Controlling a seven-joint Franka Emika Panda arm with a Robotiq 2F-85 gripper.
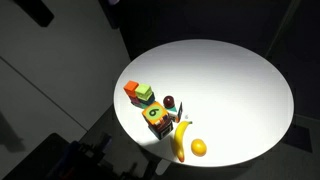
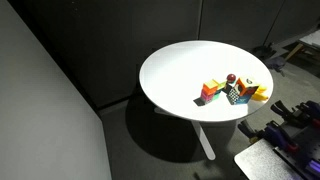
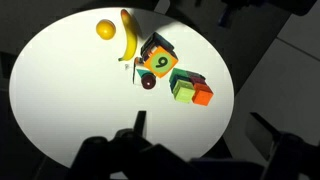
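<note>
In the wrist view my gripper is open, its black fingers wide apart with nothing between them. Beyond it on the white round table [image 3: 60, 100] lies a group of objects. A yellow-orange block with a number on it [image 3: 159, 62] sits beside a dark red round object [image 3: 148, 80]. Close by are stacked cubes, with a green cube [image 3: 184, 90] and an orange cube [image 3: 202, 95] on top. A yellow banana [image 3: 129, 36] and an orange fruit [image 3: 106, 29] lie on the block's other side.
In exterior view 1 the objects cluster along one edge of the tabletop [image 1: 225, 90], whose wide remainder is bare. A small white and teal piece [image 1: 178, 111] stands near the red object. A table leg [image 2: 204, 142] shows below in exterior view 2.
</note>
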